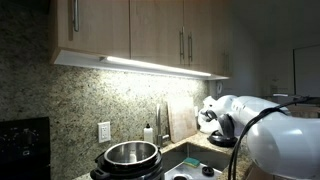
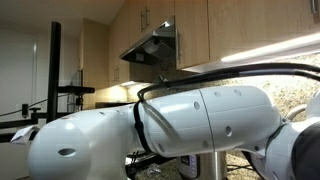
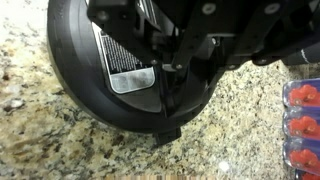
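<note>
A black, round object [image 3: 75,62] with a pale printed label [image 3: 132,80] fills much of the upper left in the wrist view, above the speckled counter. My gripper reaches down over it, its dark fingers close together against a dark part of the object. They look shut on it, though black on black hides the exact contact. In exterior view 1 the white arm [image 1: 250,105] extends to the counter's far right end, where the gripper is small and hard to make out.
Packs with red shapes [image 3: 302,125] lie at the right in the wrist view. A sink [image 1: 180,157] with a faucet is left of the arm, then a silver pot [image 1: 131,153]. Cabinets [image 1: 155,30] hang above.
</note>
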